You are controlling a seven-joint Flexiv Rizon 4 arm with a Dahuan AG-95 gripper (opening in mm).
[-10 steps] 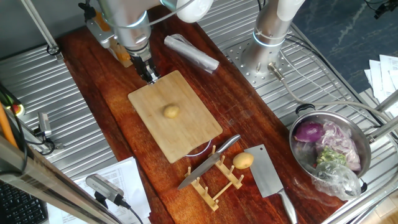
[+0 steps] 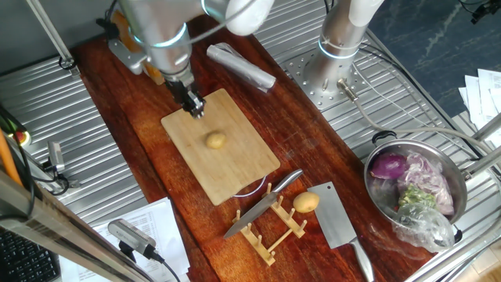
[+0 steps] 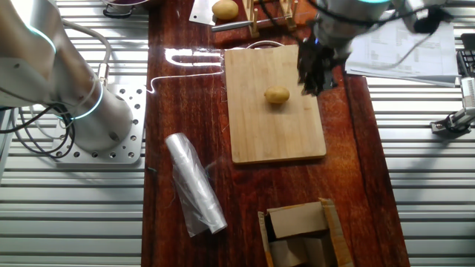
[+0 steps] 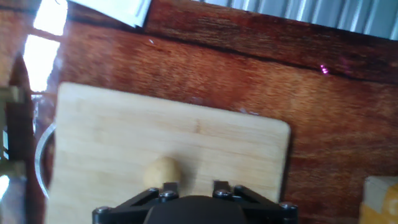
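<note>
One potato (image 2: 215,139) lies near the middle of a wooden cutting board (image 2: 235,168). Over the board's edge hangs my gripper (image 2: 196,111), a short way from that potato and not touching it. In the wrist view the two fingertips stand apart, so the gripper is open, and bare board shows between them. There the potato (image 4: 163,172) appears just left of the fingers. Exterior view 2 shows the gripper blurred, beside the potato (image 3: 277,95).
A knife (image 2: 258,211) rests across a wooden peg rack (image 2: 262,247). Close by are a second potato (image 2: 306,202) and a cleaver (image 2: 333,219). A pot (image 2: 372,184) holds an onion and bagged food. Plastic wrap (image 2: 241,66) and an open cardboard box (image 3: 297,219) flank the board.
My gripper has moved a little towards the potato, from beside the board's corner to over its edge. The potato and board have stayed in place.
</note>
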